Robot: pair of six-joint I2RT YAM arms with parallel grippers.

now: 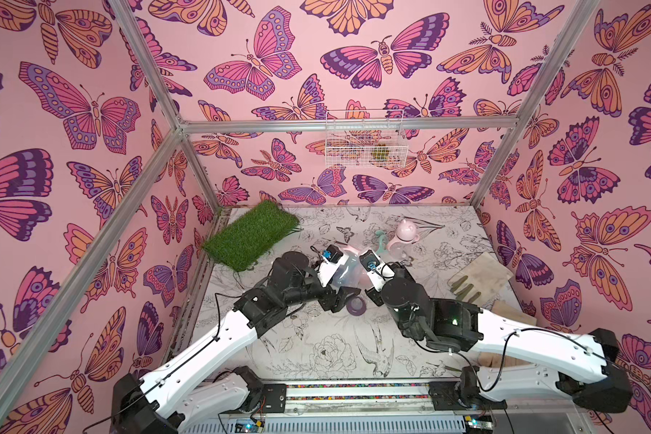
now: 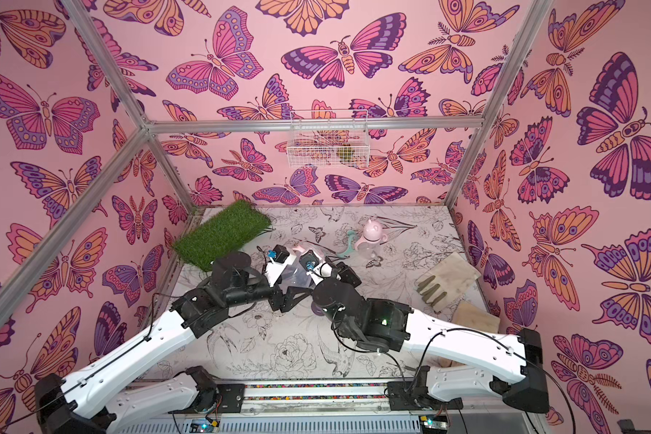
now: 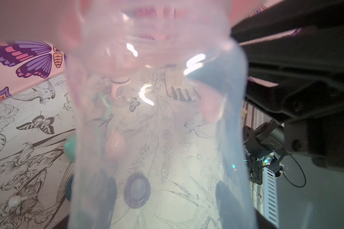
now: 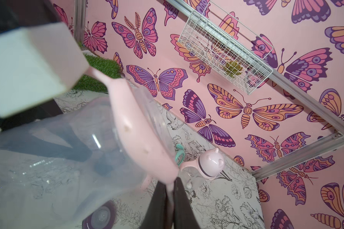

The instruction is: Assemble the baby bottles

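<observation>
A clear bottle (image 3: 156,126) fills the left wrist view, held in my left gripper (image 1: 340,285) near the middle of the table. In the right wrist view my right gripper is shut on a pale pink curved piece (image 4: 133,126), apparently a handle, lying against that bottle. A purple ring (image 1: 355,311) lies on the table beneath the grippers. A pink-capped bottle (image 1: 405,233) stands at the back right, beside a teal piece (image 1: 380,238); more small pieces show behind the held bottle in the left wrist view.
A grass mat (image 1: 249,231) lies at the back left. Gloves (image 1: 477,278) lie on the right. A wire basket (image 1: 365,152) hangs on the back wall. The front middle of the table is clear.
</observation>
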